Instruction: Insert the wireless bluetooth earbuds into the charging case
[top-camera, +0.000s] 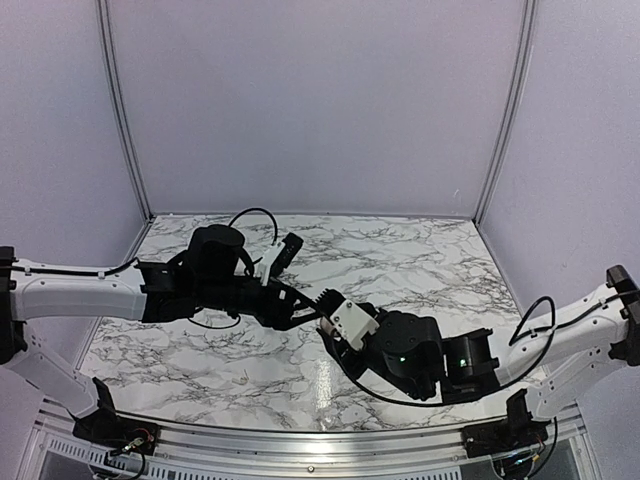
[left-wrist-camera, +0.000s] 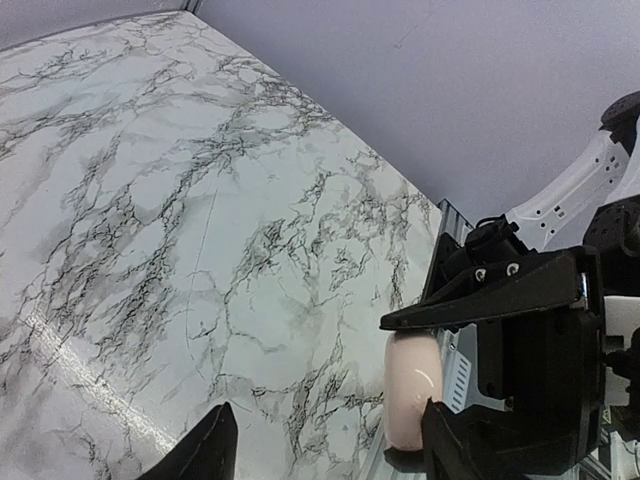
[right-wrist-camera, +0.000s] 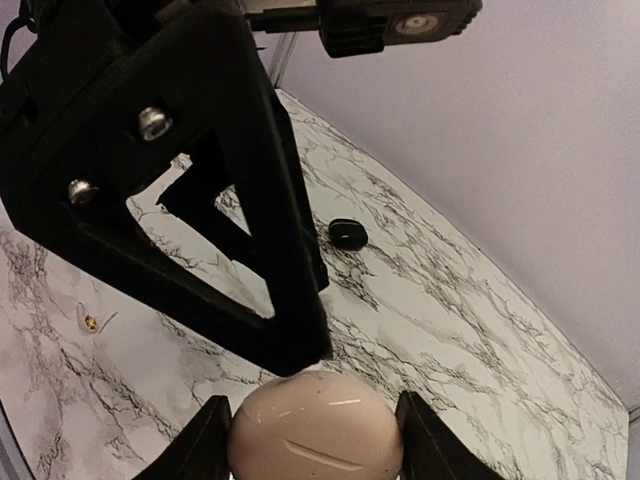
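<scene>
The pale pink earbud case is held by my right gripper, which is shut on it, seen at the bottom of the right wrist view. In the top view my two grippers meet near the middle of the table. My left gripper has its fingers apart with nothing between them, just left of the case in its own wrist view. A small black glossy object (right-wrist-camera: 348, 234), perhaps an earbud or its holder, lies on the table. The case's lid is shut.
The marble table (top-camera: 390, 260) is mostly clear, with pale walls at the back and sides. A small thin object (right-wrist-camera: 90, 323) lies on the table in the right wrist view.
</scene>
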